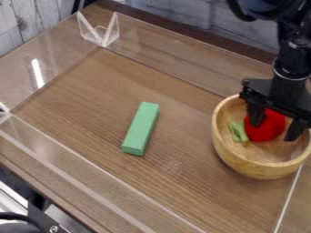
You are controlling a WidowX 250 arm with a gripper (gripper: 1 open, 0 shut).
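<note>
My gripper (pixel 270 122) is lowered into a tan bowl (pixel 255 167) on the right side of the table, its black fingers around or over a red round object (pixel 263 129). A small green piece (pixel 237 132) lies beside the red object in the bowl. Whether the fingers are closed on the red object is hard to tell.
A long green block (pixel 141 127) lies on the middle left of the wooden table. A clear plastic V-shaped piece (pixel 97 29) stands at the back left. The rest of the table's left and front is clear.
</note>
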